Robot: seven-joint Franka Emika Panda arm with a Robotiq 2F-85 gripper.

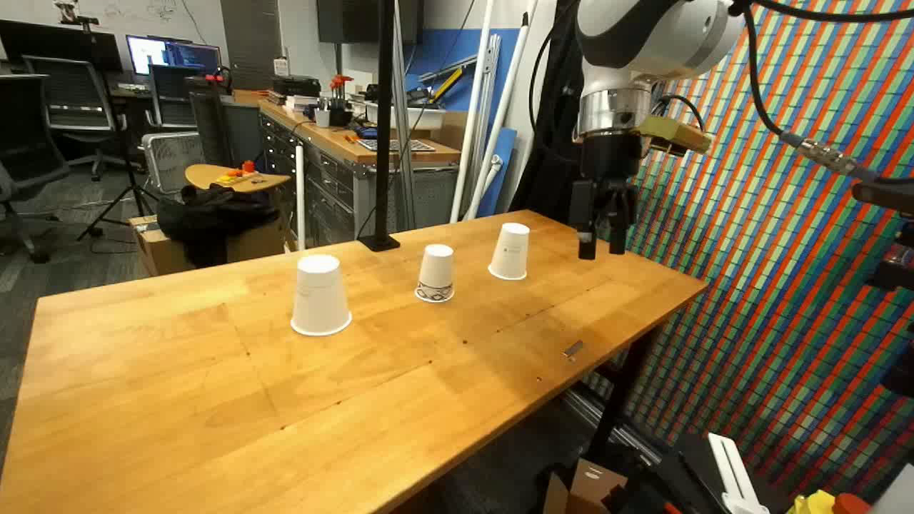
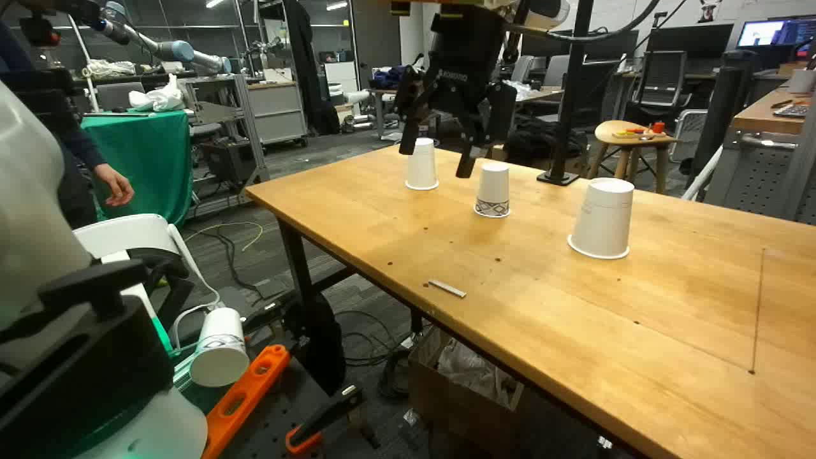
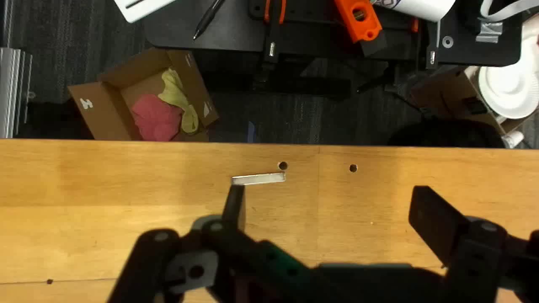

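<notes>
My gripper hangs open above the table, its fingers spread wide with bare wood and a small metal strip visible between them. Three white paper cups stand upside down in a loose row. In exterior view 1 the large cup is on the left, a smaller cup with a dark patterned band is in the middle, and another cup is at the right, nearest my gripper. The same large cup, banded cup and third cup appear in exterior view 2. No cup on the table shows in the wrist view.
A small metal strip lies near the table's edge. A black post rises from the table's far edge behind the cups. Much of the wooden table is bare. Off the table, an open box holds cloths.
</notes>
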